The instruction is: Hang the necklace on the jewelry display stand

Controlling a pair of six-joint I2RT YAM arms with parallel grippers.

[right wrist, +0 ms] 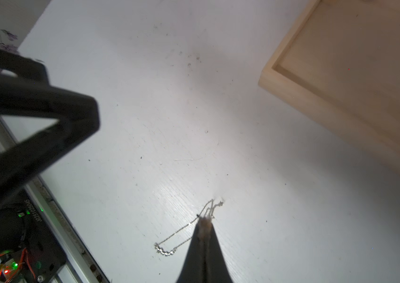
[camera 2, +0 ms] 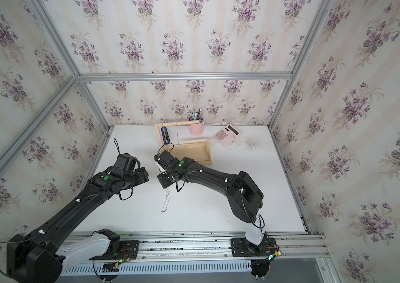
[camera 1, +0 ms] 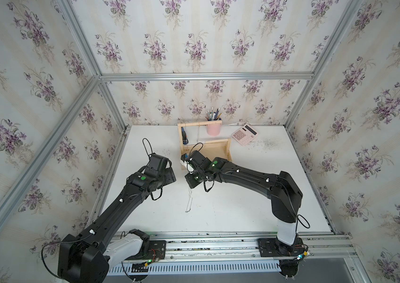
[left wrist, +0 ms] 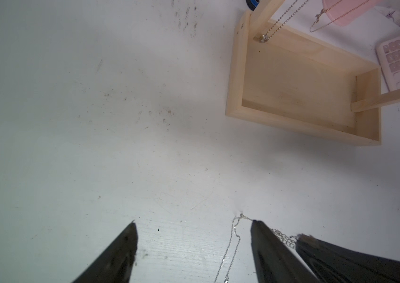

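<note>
A thin chain necklace [camera 1: 189, 202] [left wrist: 230, 240] [right wrist: 176, 245] lies on the white table in front of the wooden display stand [camera 1: 228, 151] [left wrist: 303, 122], from whose upper bar other chains hang. My left gripper stands open, part of the necklace visible below between its fingers. My right gripper is shut above the necklace's upper end; the chain passes behind its fingertips, and whether any is pinched there I cannot tell.
A pink pen cup [camera 1: 213, 129] and pink calculator [camera 1: 244, 134] stand at the back. The two arms are close together near the middle. The table's left and front areas are mostly clear.
</note>
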